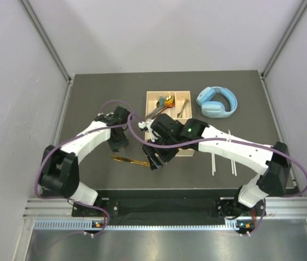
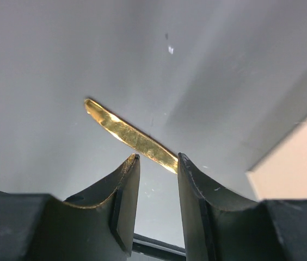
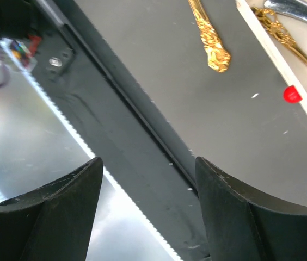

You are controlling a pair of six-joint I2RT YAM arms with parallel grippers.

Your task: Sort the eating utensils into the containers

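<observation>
A gold knife (image 1: 123, 159) lies on the dark mat; its blade (image 2: 126, 133) is below my left gripper, whose fingers are part open with nothing visible between them. The knife's ornate handle (image 3: 215, 51) shows in the right wrist view. My right gripper stands part open over the mat near that handle, nothing between its fingers. A wooden divided box (image 1: 149, 96) holds spoons and other cutlery; its lower compartment is mostly hidden by my right arm in the top view, and a gold piece (image 3: 292, 41) and a silver one (image 3: 298, 11) show inside it.
Blue headphones (image 1: 219, 113) lie right of the box. Two pairs of pale sticks (image 1: 213, 166) lie on the mat below them, partly under my right arm. The mat's back-left area is clear.
</observation>
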